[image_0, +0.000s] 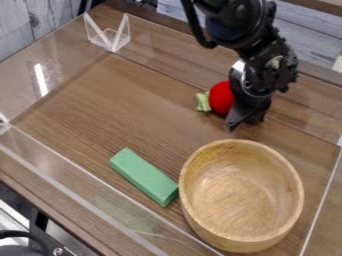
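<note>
My black gripper (246, 112) is low at the right of the table, pressed close against a red round object (221, 98) with a small pale green tip on its left. The gripper partly hides the red object. Its fingertips are dark and overlapping in view, so whether anything sits between them is hard to tell.
A tan bowl (241, 195) stands at the lower right, with a green block (144, 176) to its left. A clear plastic holder (108, 31) sits at the back left. The middle and left of the wooden table (94, 100) are clear.
</note>
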